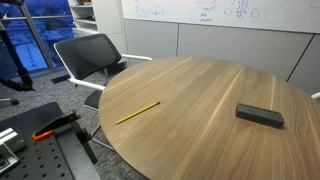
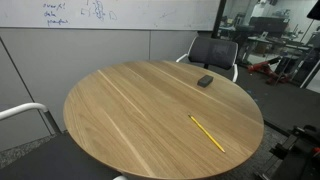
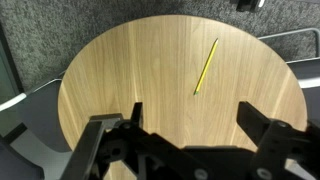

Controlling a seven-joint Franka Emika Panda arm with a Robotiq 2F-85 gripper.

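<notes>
A yellow pencil lies flat on the round wooden table; it shows in exterior view 1 [image 1: 138, 113], in exterior view 2 [image 2: 207, 133] and in the wrist view [image 3: 206, 66]. Well apart from the pencil [image 3: 206, 66] rests a dark block, like a whiteboard eraser [image 1: 260, 115], also visible as the small dark eraser [image 2: 205, 81] in exterior view 2. From high above the table, my gripper looks down, open, with bare tabletop showing between its wide-spread fingers. The left finger partly covers what appears to be the eraser in the wrist view.
Bare wood makes up most of the round table [image 1: 185, 95]. Chairs stand around its edge, one an empty black-and-white chair [image 1: 88, 55]. A whiteboard wall [image 2: 120, 15] rises behind. Orange-handled tool [image 1: 43, 135] lies on the dark robot stand at the left.
</notes>
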